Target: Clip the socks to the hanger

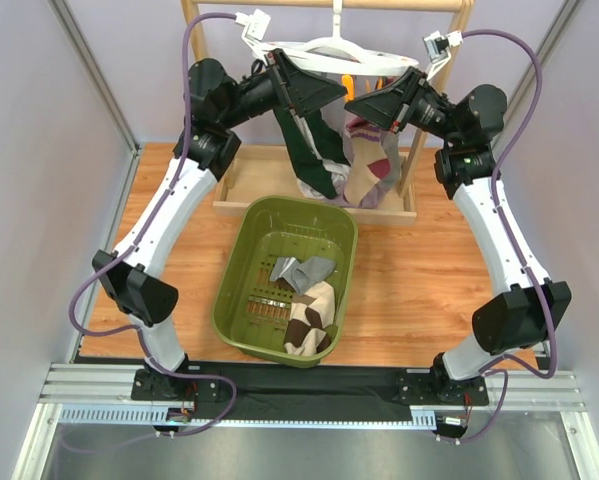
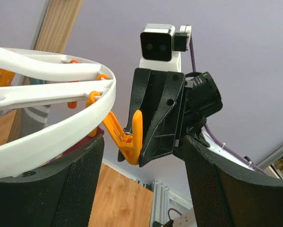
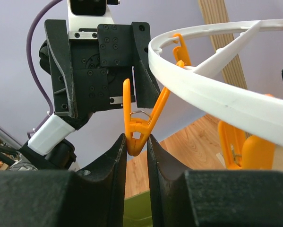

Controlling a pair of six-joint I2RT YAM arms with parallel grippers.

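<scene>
The white hanger (image 2: 47, 142) hangs from the rack with orange clips. My left gripper (image 1: 309, 100) is open beside the rim, an orange clip (image 2: 129, 144) standing out between it and the other hand. My right gripper (image 1: 369, 110) has its fingers close together at the foot of that clip (image 3: 136, 137); whether they grip it is hard to tell. Socks hang below the hanger, among them a dark green one (image 1: 304, 150) and a beige-maroon one (image 1: 367, 170), partly behind the grippers in the top view.
A green bin (image 1: 239, 320) with grey and beige-brown socks sits on the wooden table (image 1: 429, 290). The wooden rack's base (image 1: 234, 200) stands behind it. Bare table lies either side of the bin.
</scene>
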